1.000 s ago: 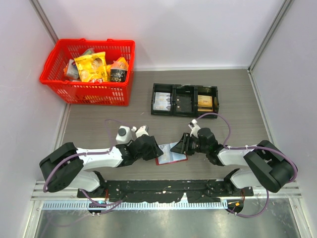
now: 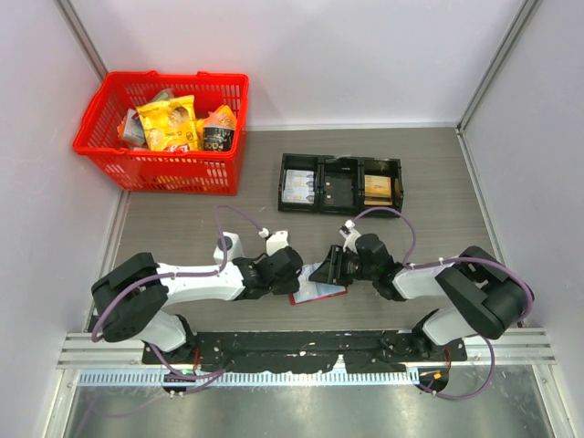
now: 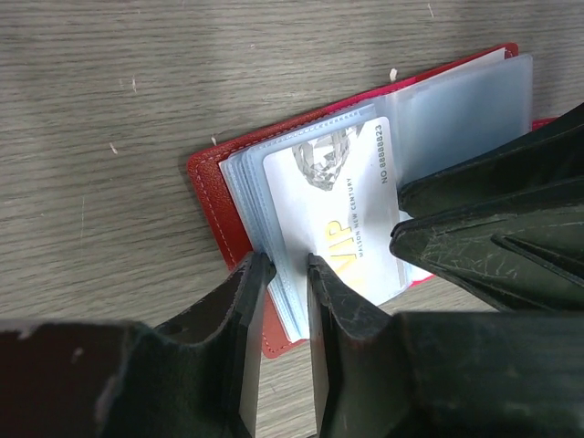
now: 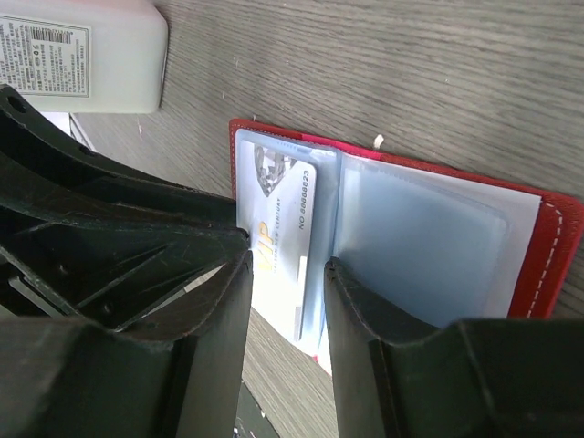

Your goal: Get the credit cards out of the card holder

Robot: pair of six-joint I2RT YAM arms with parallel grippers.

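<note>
The red card holder lies open on the table, with clear sleeves and a white VIP card on top of a stack. My left gripper is part open at the stack's left edge, fingertips on the card and sleeve edges. My right gripper stands open over the sleeves, its fingertips either side of the card stack's right part. In the left wrist view the right gripper's dark fingers reach over the holder's right side.
A white bottle stands beside the holder. A black three-compartment box and a red basket with snack bags are farther back. The wooden table between them is clear.
My left arm has moved right and turned over the card holder. My right arm has shifted slightly left.
</note>
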